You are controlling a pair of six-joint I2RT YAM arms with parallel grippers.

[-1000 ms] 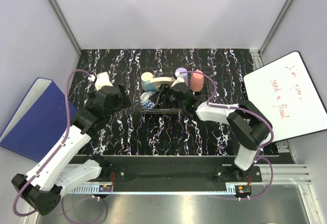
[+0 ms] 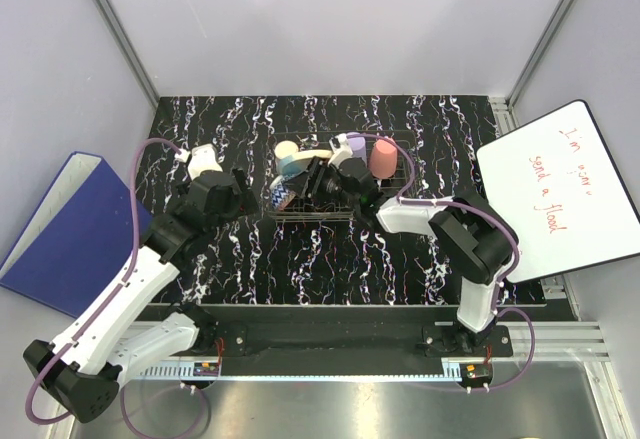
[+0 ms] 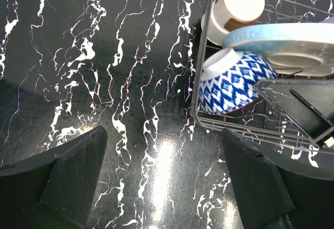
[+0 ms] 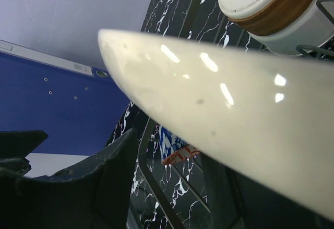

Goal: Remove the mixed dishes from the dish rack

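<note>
A wire dish rack (image 2: 310, 218) holds a blue-and-white patterned bowl (image 3: 235, 85) on its side at the left, a large pale blue and cream bowl (image 3: 284, 36) standing on edge behind it, a cream cup (image 3: 240, 2), a purple cup (image 2: 356, 147) and a pink cup (image 2: 383, 159). My right gripper (image 2: 315, 179) is down in the rack at the large bowl and patterned bowl; the large bowl fills much of the right wrist view (image 4: 209, 104), partly hiding the fingers, so its grip is unclear. My left gripper stands open over bare counter left of the rack.
The marble counter (image 2: 330, 269) is clear in front of the rack and at its left. A blue board (image 2: 70, 239) leans at the left, a whiteboard (image 2: 555, 189) at the right.
My right gripper and arm have shifted slightly left, and the patterned bowl shows a little farther left and more tilted. The left arm is unchanged.
</note>
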